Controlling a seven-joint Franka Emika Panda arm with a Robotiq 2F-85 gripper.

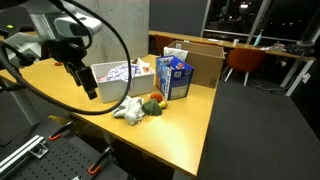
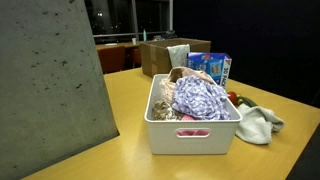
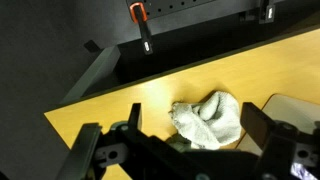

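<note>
My gripper stands open, with its dark fingers (image 3: 98, 148) wide apart at the lower left and right of the wrist view. A crumpled white cloth (image 3: 208, 120) shows beyond the gap, lying on the table. In exterior view 1 the gripper (image 1: 82, 82) hangs at the left above the table's near side, and the cloth (image 1: 137, 109) is to its right and lower. Exterior view 2 has the cloth (image 2: 258, 123) to the right of a white bin (image 2: 193, 144); the gripper is out of that view.
Cloths, including a blue-and-white patterned one (image 2: 200, 98), fill the bin. A blue box (image 1: 174, 78) and an open cardboard box (image 1: 203, 65) stand behind. Small green items (image 1: 153, 105) lie beside the white cloth. The table's front right (image 1: 185, 145) is clear.
</note>
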